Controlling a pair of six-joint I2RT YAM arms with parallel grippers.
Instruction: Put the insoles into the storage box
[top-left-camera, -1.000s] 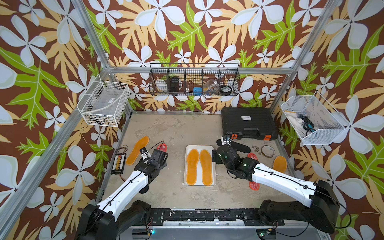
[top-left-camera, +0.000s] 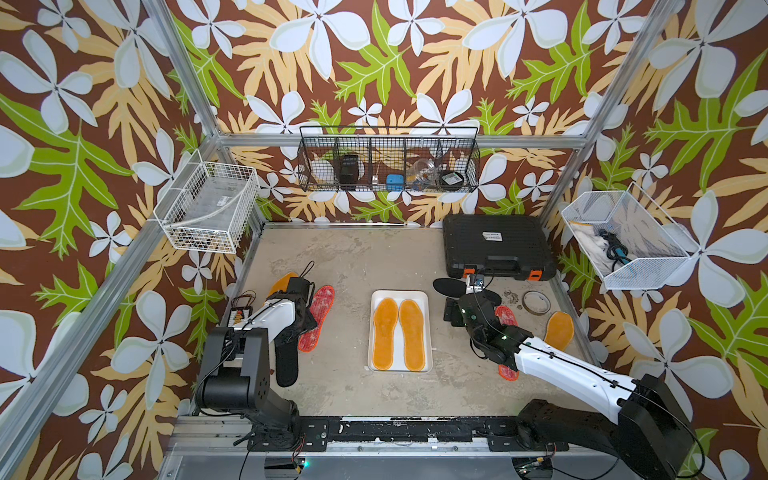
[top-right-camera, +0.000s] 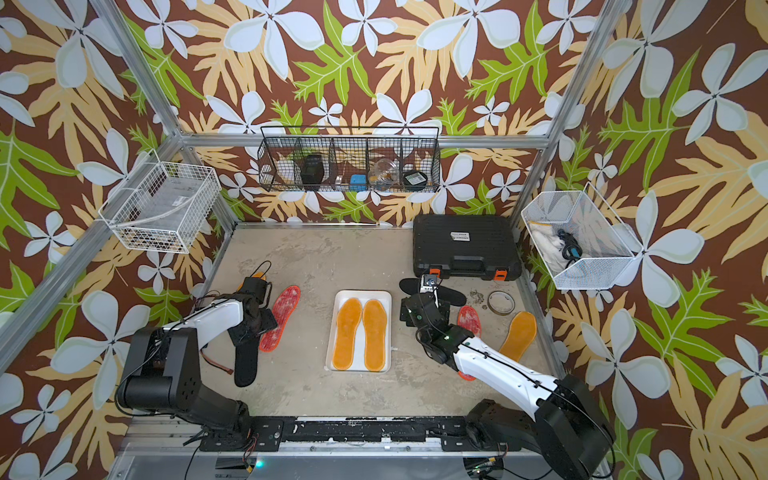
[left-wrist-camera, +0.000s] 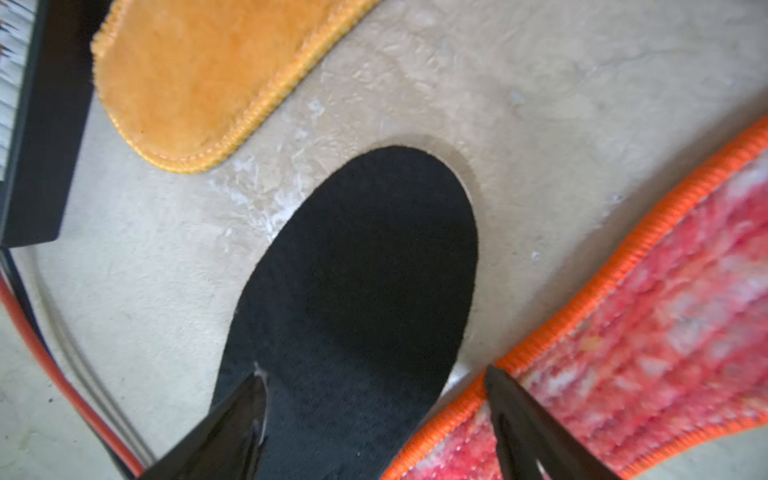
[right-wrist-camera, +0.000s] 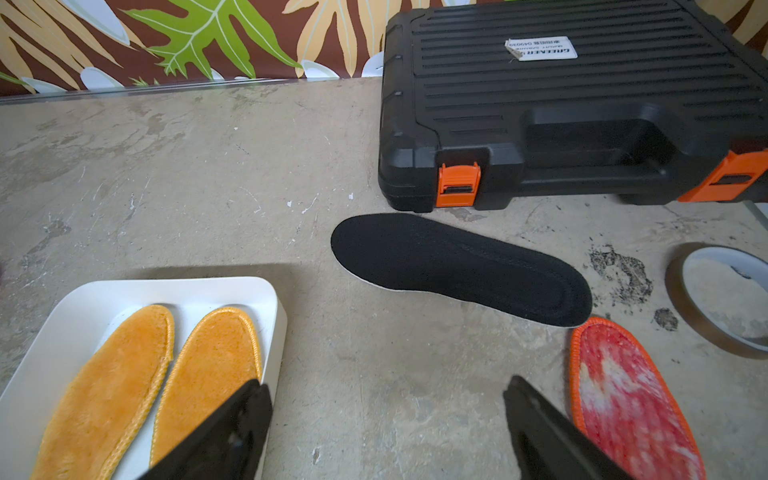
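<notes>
Two orange insoles (top-left-camera: 385, 334) lie in a white tray (top-left-camera: 425, 360) at the centre. My left gripper is low over a black insole (left-wrist-camera: 344, 280), fingers apart, beside a red insole (left-wrist-camera: 656, 320); an orange insole (left-wrist-camera: 208, 72) lies behind. My right gripper hangs open right of the tray, nothing between its fingers, facing a black insole (right-wrist-camera: 456, 268). A red insole (right-wrist-camera: 628, 396) lies right of it, and another orange insole (top-right-camera: 520, 336) at the far right.
A black case (top-left-camera: 497, 244) sits at the back right, a tape roll (top-right-camera: 501, 302) before it. A power strip with cables is at the left edge. Wire baskets hang on the walls. The back middle is clear.
My left arm has swung left and lowered its gripper, exposing more of the red insole. My right gripper has shifted a little to the right.
</notes>
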